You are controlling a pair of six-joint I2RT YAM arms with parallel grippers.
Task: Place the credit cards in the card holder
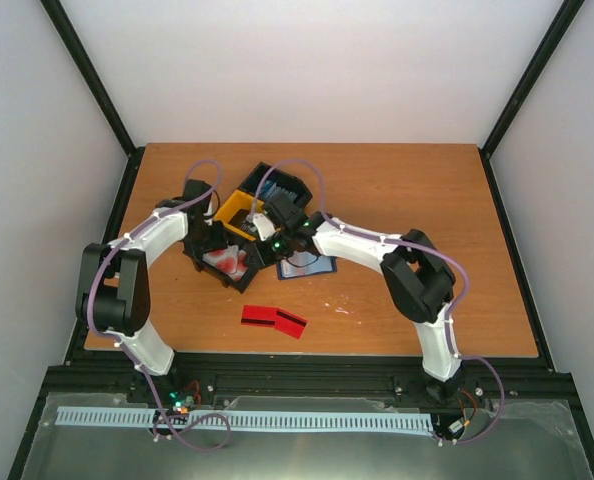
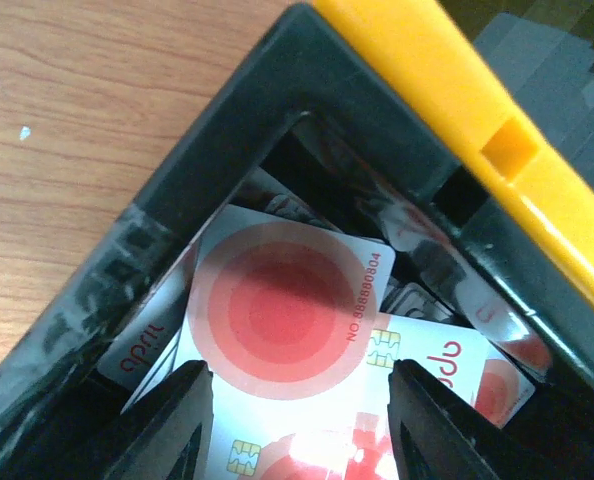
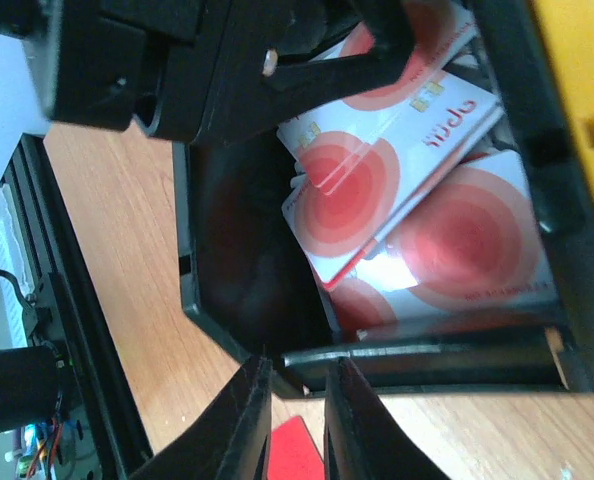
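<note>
The black card holder compartment (image 2: 147, 250) holds several white cards with red circles (image 2: 282, 310), lying flat and overlapping. My left gripper is over these cards, its fingers apart with nothing seen held between them. My right gripper is over the near edge of that compartment, fingers slightly apart and nothing visible between them. Two red cards (image 1: 273, 318) lie on the wooden table in front of the holder, one partly showing in the right wrist view.
A yellow compartment (image 1: 239, 203) and a black rear compartment (image 1: 289, 182) adjoin it. A blue-edged pad with cards (image 1: 315, 266) lies to the right, partly under my right arm. The table's right side is otherwise clear.
</note>
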